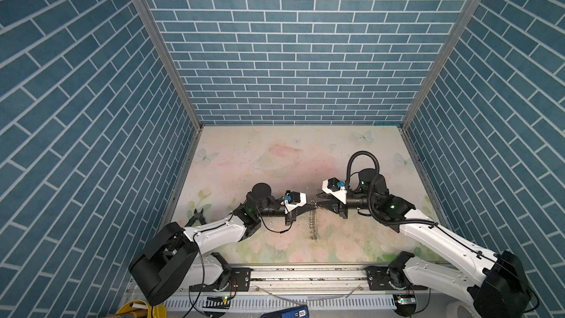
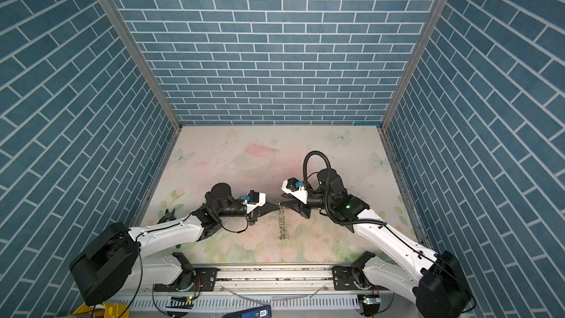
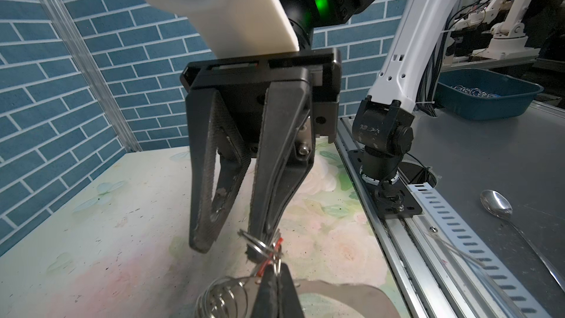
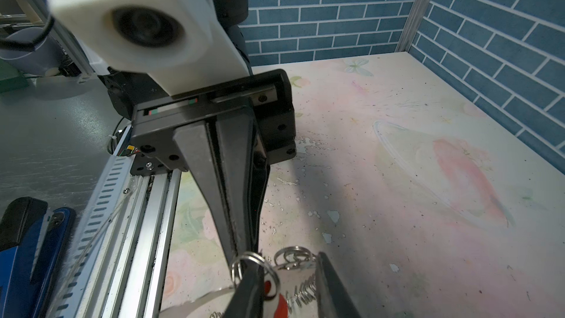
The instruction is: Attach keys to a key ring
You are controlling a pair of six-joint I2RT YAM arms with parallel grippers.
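In the left wrist view, my left gripper is shut, and a thin metal ring (image 3: 259, 243) comes out from between its tips. Across from it my right gripper stands part open, one fingertip close against that ring. Whether the ring loops round the finger, I cannot tell. Small red parts (image 4: 280, 307) show by the ring in the right wrist view. A second ring (image 4: 294, 254) with a metal coil sits behind, seen between the right fingers. From the meeting point a chain (image 1: 313, 226) of metal coils hangs down. No key shape can be made out.
The patterned table top (image 1: 247, 147) is bare around the grippers. Metal rails (image 3: 406, 259) run along its front edge. Beyond them lie a spoon (image 3: 498, 204), a blue bin (image 3: 488, 106) and a blue tool (image 4: 35, 247).
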